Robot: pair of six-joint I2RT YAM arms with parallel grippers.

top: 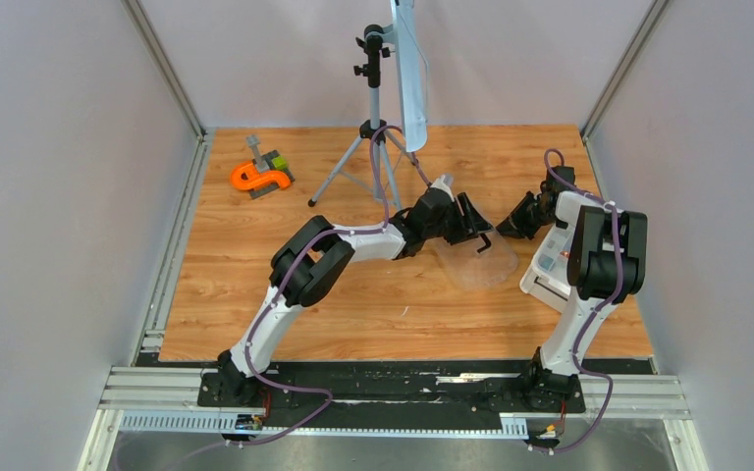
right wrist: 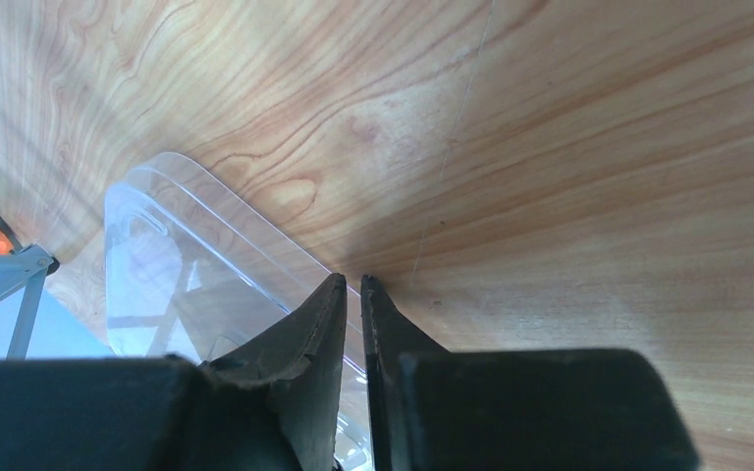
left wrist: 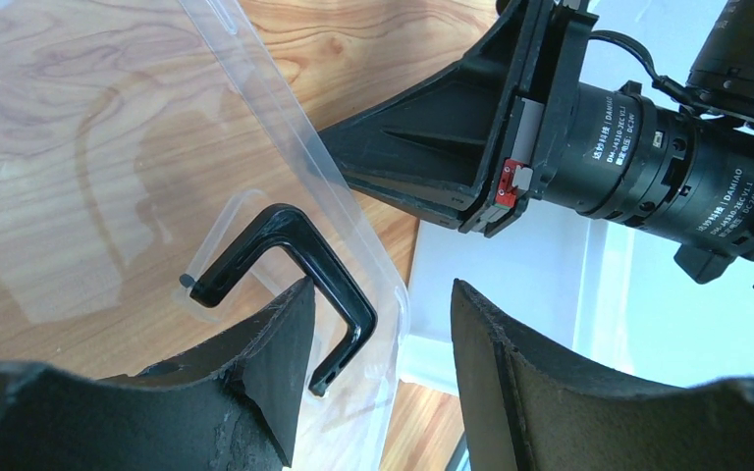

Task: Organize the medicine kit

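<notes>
A clear plastic lid (top: 473,265) with a black handle (left wrist: 299,250) lies tilted on the wooden table, in the middle of the top view. My left gripper is open above the lid's right side, the handle close to its left finger, nothing held. From the right, my right gripper (top: 502,232) reaches low toward the lid's edge. Its fingers (right wrist: 304,334) are nearly together with a narrow gap, and the lid's wall (right wrist: 245,240) runs behind them; whether it lies between them I cannot tell. The white kit box (top: 547,280) sits partly under the right arm.
A tripod (top: 374,128) with a light-blue panel (top: 411,88) stands behind the lid. An orange-and-grey object (top: 259,178) lies at the back left. Free table stretches across the left and front.
</notes>
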